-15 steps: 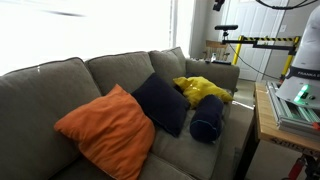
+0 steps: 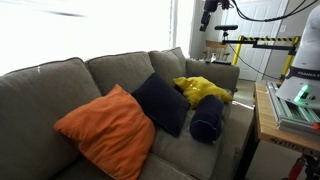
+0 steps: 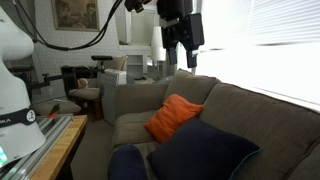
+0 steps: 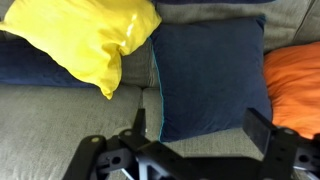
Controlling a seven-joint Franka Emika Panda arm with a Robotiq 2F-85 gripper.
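My gripper point(image 2: 206, 22) hangs high above the grey couch point(image 2: 55, 90), well clear of everything on it. In the wrist view the gripper stands open, its black fingers wide apart with nothing held. Beneath it is a square navy pillow point(image 4: 210, 75). A crumpled yellow cloth or pillow point(image 4: 85, 35) lies to one side, over a dark blue item point(image 4: 30, 65). At the opposite edge shows an orange pillow point(image 4: 292, 90). From outside, the orange pillow point(image 2: 108, 135) and navy pillow point(image 2: 162, 103) lean on the backrest; a dark rolled cushion point(image 2: 207, 120) lies near the yellow one point(image 2: 203, 89).
A wooden table point(image 2: 270, 120) carrying the robot's metal base point(image 2: 298, 115) stands before the couch. Behind the couch is a bright blind-covered window point(image 2: 85, 30). Bare seat point(image 2: 190, 150) shows in front of the pillows. Cables loop beside the arm.
My gripper has come lower into view and shifted slightly left in exterior view 1. The pillows and couch look unmoved.
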